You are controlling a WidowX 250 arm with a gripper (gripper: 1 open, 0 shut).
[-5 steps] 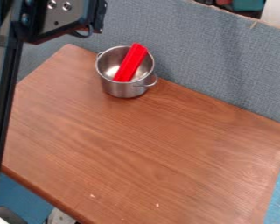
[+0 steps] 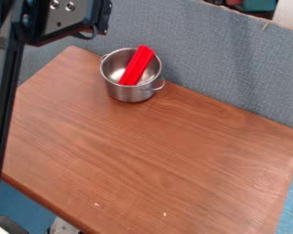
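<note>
A small steel pot [image 2: 128,90] with two loop handles stands near the back left of the wooden table [image 2: 161,174]. A red elongated object [image 2: 136,64] leans inside it, its upper end reaching over the rim. The black robot arm [image 2: 7,82] runs along the left edge and top-left corner of the view. Its fingertips are not visible.
A grey padded wall [image 2: 222,73] runs behind the table. A blue strip [image 2: 289,206] lies at the right. Most of the tabletop in front of the pot is clear.
</note>
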